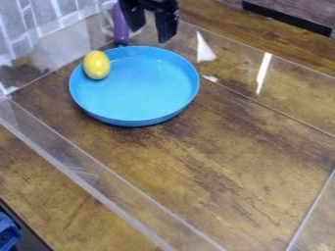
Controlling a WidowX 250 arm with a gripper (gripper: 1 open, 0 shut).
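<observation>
A blue round tray point(141, 90) lies on the wooden table, holding a yellow egg-shaped object point(96, 65) on its left side. Behind the tray a purple object point(119, 25) stands at the back left. The dark gripper point(151, 29) hangs at the top centre, above the tray's far rim and right of the purple object. It is open, with no object visible between its fingers.
Clear plastic walls border the table at the left and back. The wooden surface point(222, 176) right of and in front of the tray is clear. A blue item point(8, 232) sits at the bottom left corner, outside the wall.
</observation>
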